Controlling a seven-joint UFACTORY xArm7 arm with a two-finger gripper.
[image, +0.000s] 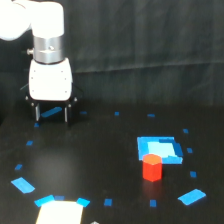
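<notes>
At the upper left, the white gripper (51, 117) hangs low over the dark table with its two dark fingers (37, 110) spread apart. Nothing shows between them except the table and a strip of blue tape behind. Well away to the right stands a red block (152, 168), six-sided in outline. Just behind it is a shallow blue tray (142, 144) with a whitish floor. The block overlaps the tray's front edge in the picture; whether they touch, I cannot tell.
Blue tape strips (191, 197) and small blue squares mark the black table. A pale, cream-coloured object (60, 213) is cut off by the bottom edge. Open table lies between gripper and tray. A dark curtain (140, 50) hangs behind.
</notes>
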